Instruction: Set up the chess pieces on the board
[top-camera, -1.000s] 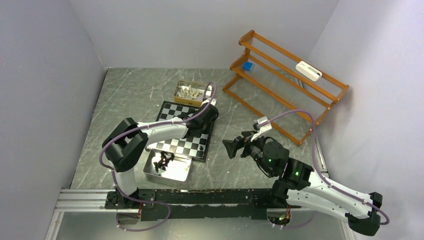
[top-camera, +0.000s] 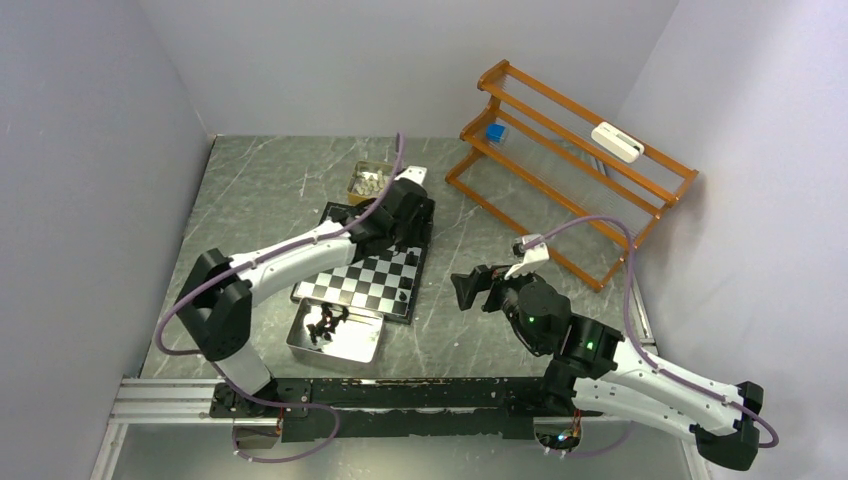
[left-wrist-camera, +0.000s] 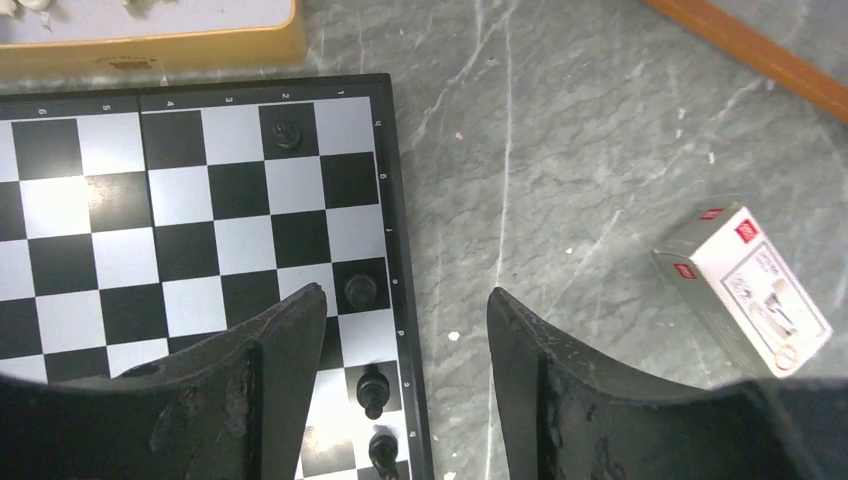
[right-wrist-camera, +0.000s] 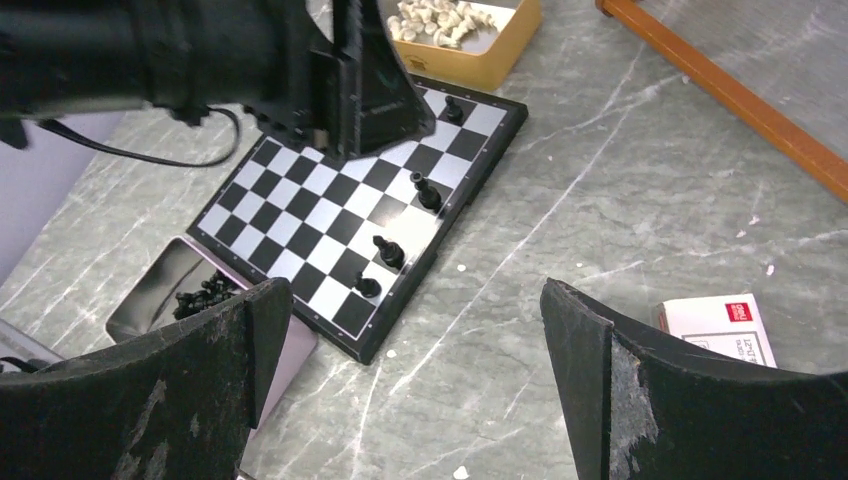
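The chessboard carries several black pieces along its right edge, among them a piece near the corner side and a piece mid-edge. My left gripper hangs open and empty above that edge. A silver tray of black pieces stands in front of the board, and a yellow tray of white pieces behind it. My right gripper is open and empty, right of the board.
A wooden rack stands at the back right. A small white box lies right of the board. Bare table surrounds it.
The left arm and gripper have risen and shifted slightly from where they were low over the board. The right arm has moved slightly to the right.
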